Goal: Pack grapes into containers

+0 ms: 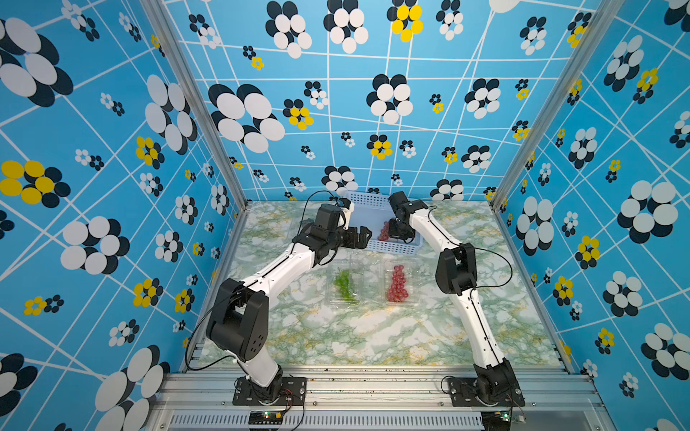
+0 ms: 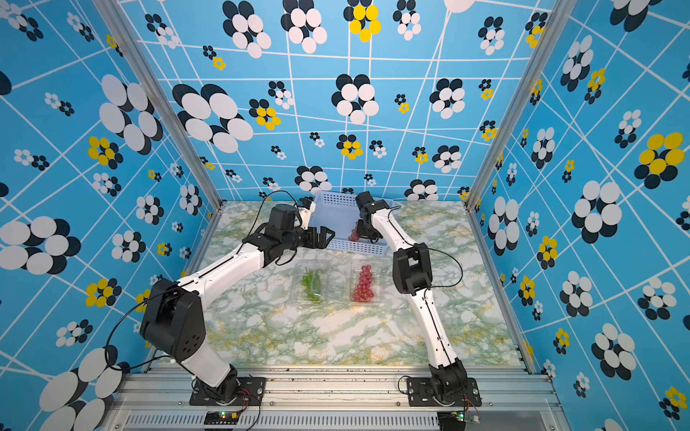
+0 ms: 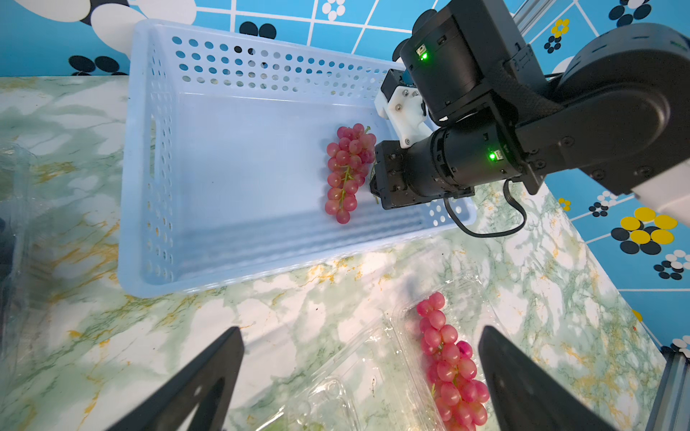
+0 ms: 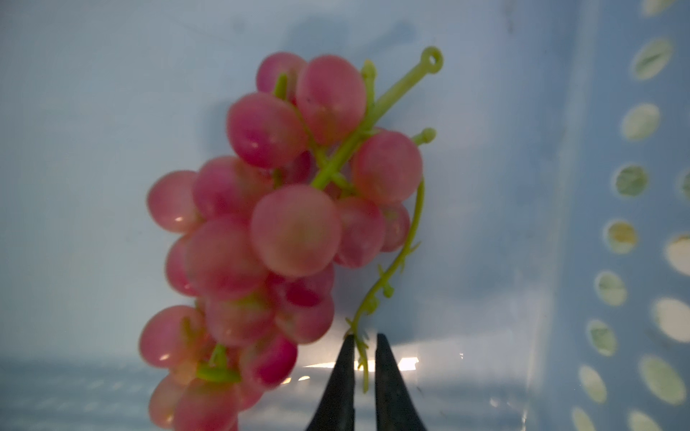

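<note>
A bunch of red grapes (image 4: 280, 222) lies in the blue basket (image 3: 237, 258), towards its right end. Over it, my right gripper is shut beside the bunch's right side. A thin green tendril (image 4: 391, 269) from the bunch shows in the narrow slit at its fingertips; whether it is pinched I cannot tell. My left gripper is open and empty, near the basket's front left side. In front of the basket, one clear container (image 1: 413, 287) holds red grapes (image 1: 396, 283). Another clear container (image 1: 332, 294) beside it holds a green bunch (image 1: 345, 284).
Perforated walls (image 4: 632, 237) of the basket rise close to the right gripper. Something dark in clear plastic (image 3: 10, 244) stands left of the basket. Marbled table (image 1: 431, 337) lies bare in front of the containers and to the right.
</note>
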